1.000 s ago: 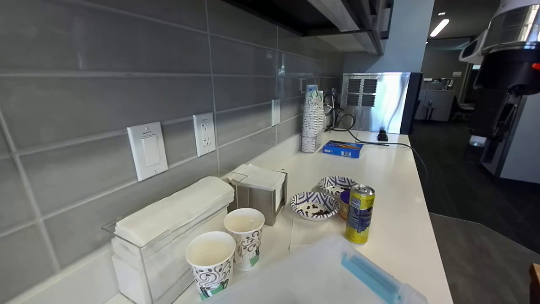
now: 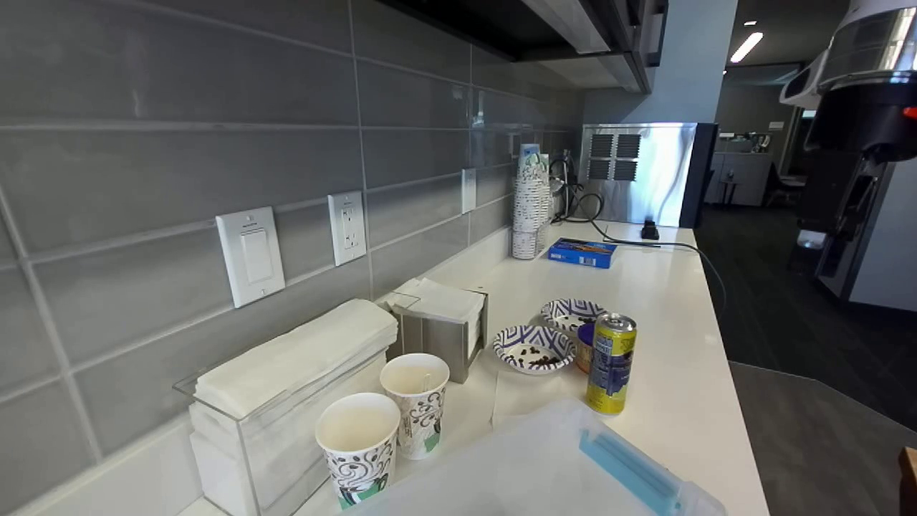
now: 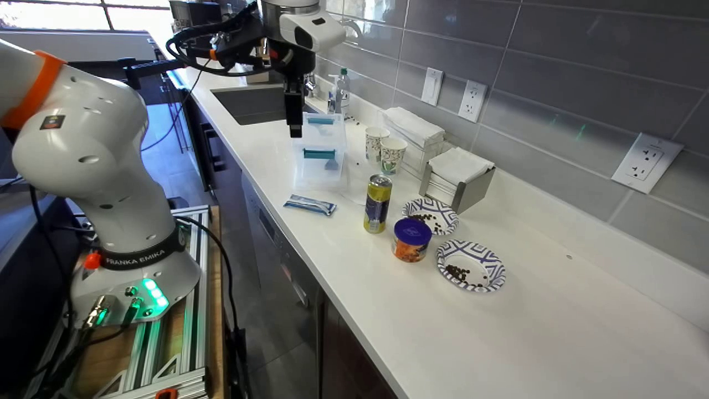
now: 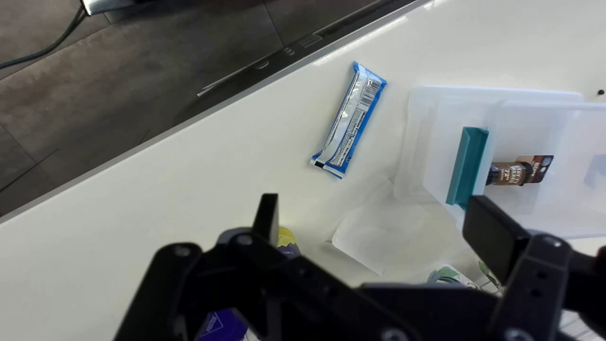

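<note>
Raised above the white counter, my gripper stands open, its two black fingers wide apart with nothing between them. A blue and silver wrapped bar (image 4: 351,120) lies flat on the counter, beyond the fingertips in the wrist view. To its right is a clear plastic container (image 4: 417,142) with a teal latch, a small brown bottle (image 4: 511,173) showing inside. The second exterior view has a yellow and blue can (image 3: 377,205) standing upright, a purple-lidded tub (image 3: 410,239) beside it, and two patterned bowls (image 3: 488,256) holding dark bits.
Two paper cups (image 3: 392,156) and napkin holders (image 3: 473,179) line the wall side. Past the container is a sink (image 3: 249,103). A stack of cups (image 2: 531,202) and a blue box (image 2: 582,253) sit farther along the counter. The counter's near end (image 3: 532,346) is bare.
</note>
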